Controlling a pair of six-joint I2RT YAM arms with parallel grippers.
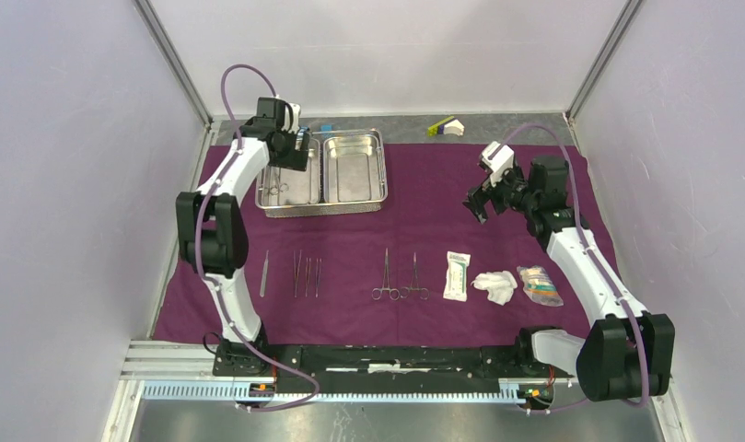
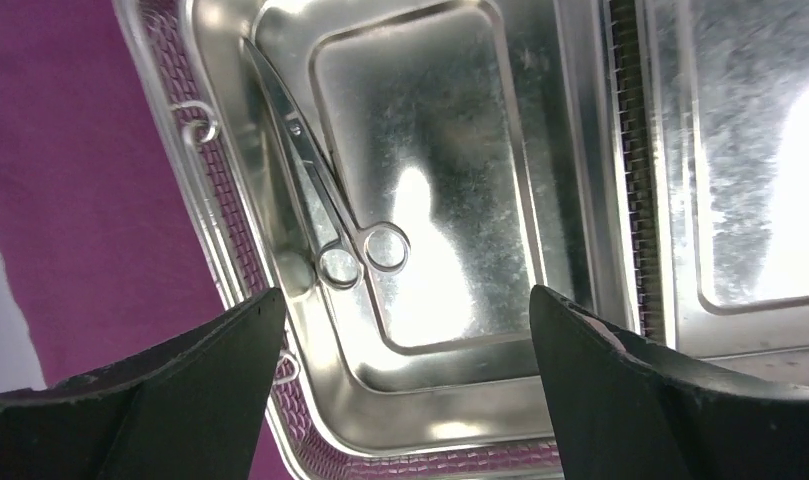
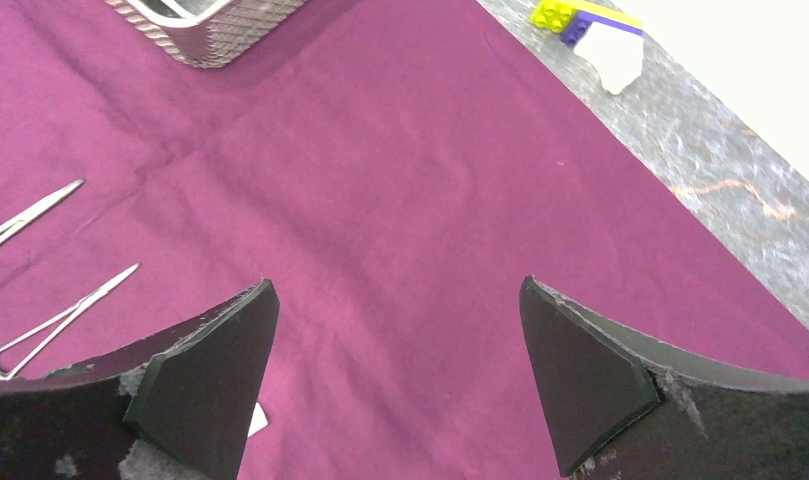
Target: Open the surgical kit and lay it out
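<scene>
A two-compartment steel tray sits at the back left of the purple cloth. Scissors lie along the side of its left compartment. My left gripper hangs open above them, nothing between its fingers. My right gripper stands open over bare cloth at the right. Laid out along the front are a long thin instrument, several slim instruments, two ringed clamps, a white packet, crumpled gauze and a plastic bag.
Small coloured blocks lie on the grey strip at the back. The cloth between the tray and my right arm is clear. Walls close in both sides.
</scene>
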